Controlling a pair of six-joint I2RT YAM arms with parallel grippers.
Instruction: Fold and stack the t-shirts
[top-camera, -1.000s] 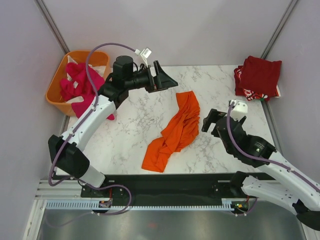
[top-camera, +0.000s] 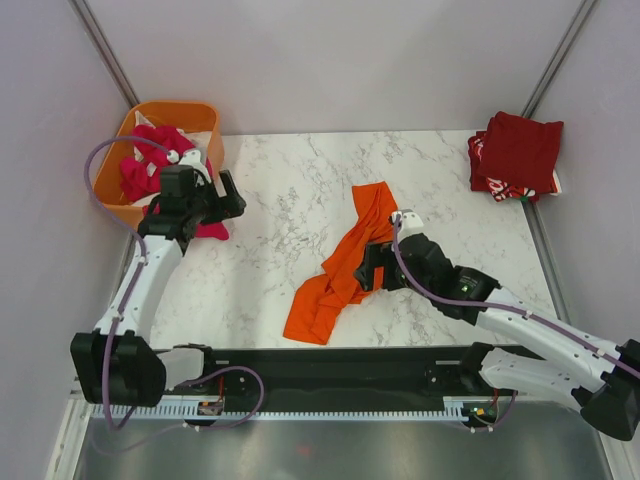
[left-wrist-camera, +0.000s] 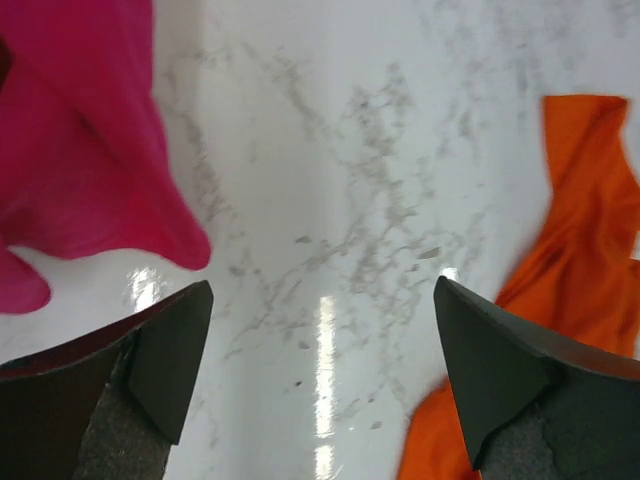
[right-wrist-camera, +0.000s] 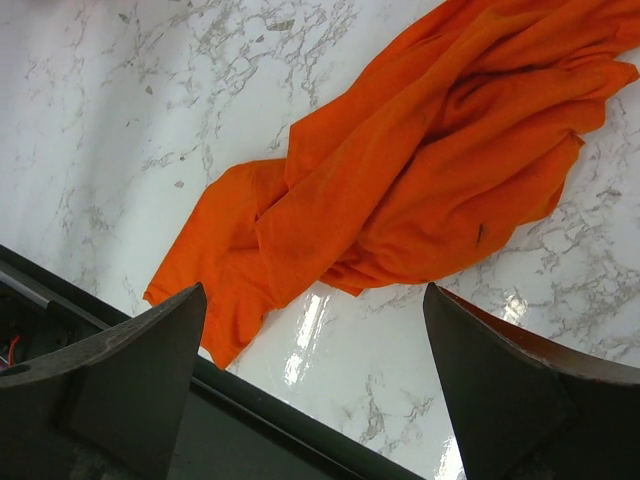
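Note:
An orange t-shirt (top-camera: 325, 290) lies crumpled lengthwise on the marble table (top-camera: 280, 180). My left gripper (top-camera: 228, 194) is open at the right of the orange bin, with pink fabric (left-wrist-camera: 100, 150) above-left of it in the left wrist view. My right gripper (top-camera: 375, 266) hangs open over the orange shirt's right side, which fills much of the right wrist view (right-wrist-camera: 380, 200). A stack of folded shirts (top-camera: 520, 150), dark red on top, sits at the back right.
An orange bin (top-camera: 110, 190) at the back left holds pink and white clothes, some pink draping over its edge onto the table. The back middle and right front of the table are clear.
My left arm has swung leftward and down from the table's middle to beside the bin. My right gripper has moved left and down over the orange shirt. The clothes look unchanged.

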